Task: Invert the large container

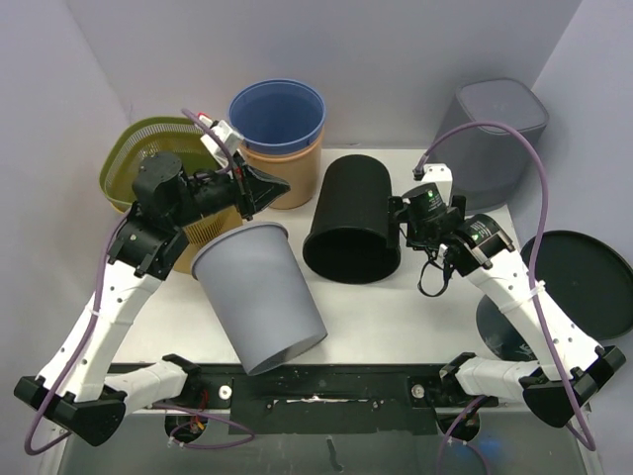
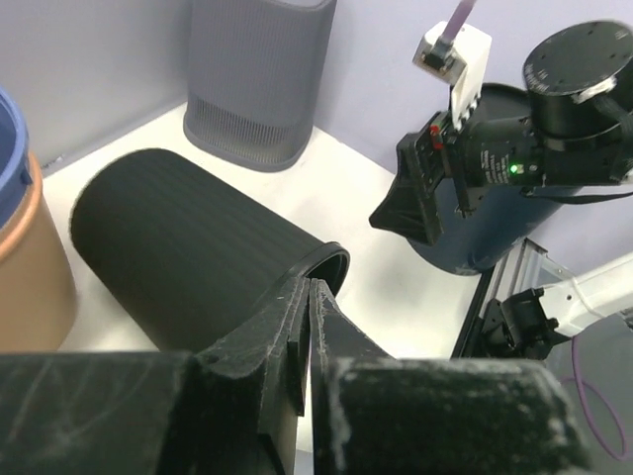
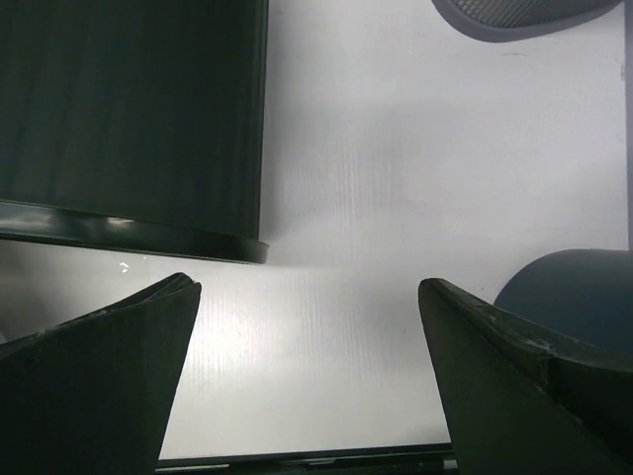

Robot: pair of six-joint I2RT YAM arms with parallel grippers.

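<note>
A large grey container (image 1: 259, 297) lies tipped on its side at the front left in the top view, its lower end at the table's front edge. Above it and apart, my left gripper (image 1: 255, 193) is shut, with no object visible between its fingers. A large black container (image 1: 351, 208) lies on its side in the middle, its open end toward the front. My right gripper (image 1: 425, 213) stands open at its right side; in the right wrist view nothing is between the fingers, and the black rim (image 3: 129, 234) is just beyond them.
A blue bin (image 1: 277, 114) inside a tan one and a yellow-green basket (image 1: 134, 183) stand at the back left. A grey bin (image 1: 490, 158) is at back right, a dark lidded bin (image 1: 574, 282) at right. Bare table (image 1: 415, 317) shows at front right.
</note>
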